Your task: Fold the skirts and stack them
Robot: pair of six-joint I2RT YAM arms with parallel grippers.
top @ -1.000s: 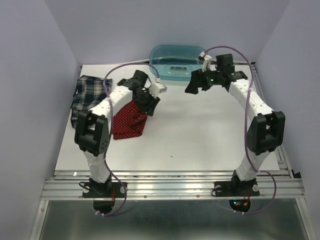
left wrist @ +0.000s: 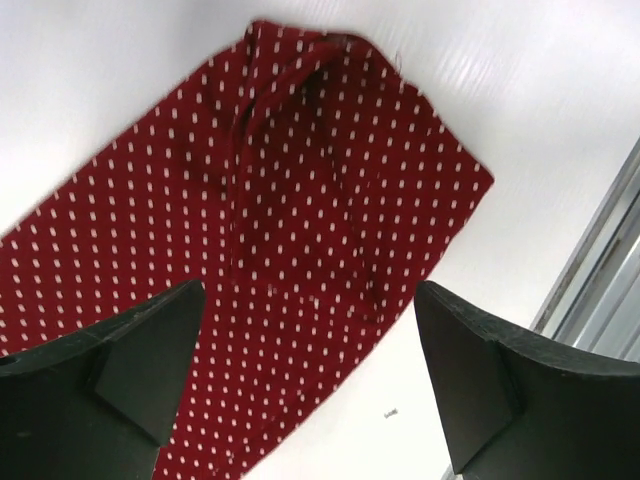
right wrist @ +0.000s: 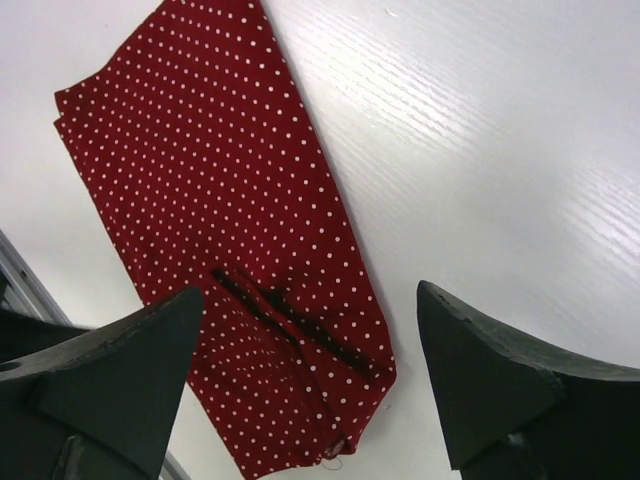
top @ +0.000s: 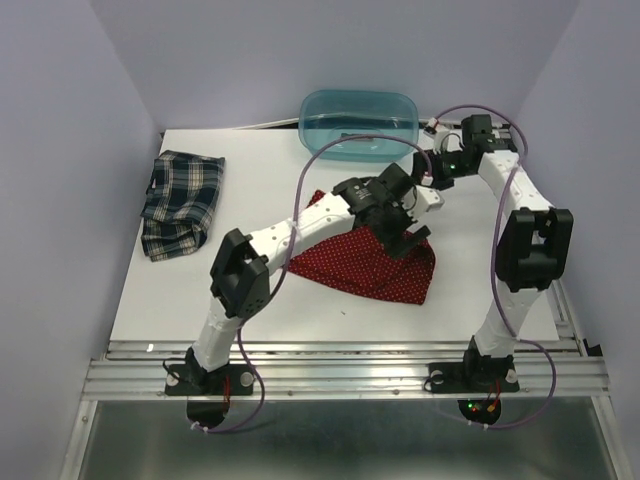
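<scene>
A dark red skirt with white dots lies loosely spread at the middle of the table. Its near right corner is flat, while a raised fold runs across one end in the left wrist view. My left gripper is over the skirt's right part, fingers apart, with no cloth between its fingers. Up and to the right, my right gripper stands beyond the skirt's far edge, also parted and empty. The left arm hides part of the red cloth from above. A dark plaid skirt lies folded at the table's left.
At the back edge stands a clear blue bin, close behind the grippers. White table is bare along the front and at the right. A metal rail borders the near side.
The red skirt has come rightward from beside the plaid one with my left gripper, and now lies wider, let go. My right gripper moved right.
</scene>
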